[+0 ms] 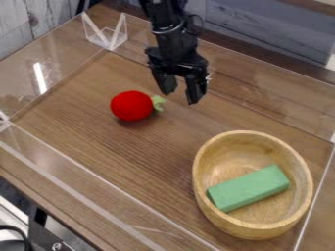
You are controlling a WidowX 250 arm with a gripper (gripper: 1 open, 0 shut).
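My gripper [177,78] hangs from the top centre of the view, dark, its fingers open and pointing down over the bare wooden table. Below and left of it lies a red round object [131,106] with a small pale green tip on its right, apart from the fingers. At the lower right a round wooden bowl [210,173] holds a green block [249,187].
The wooden table [118,176] is largely clear at the lower left, the centre and the upper right. Clear plastic pieces stand at the left edge and top left. Dark cables show at the bottom left corner.
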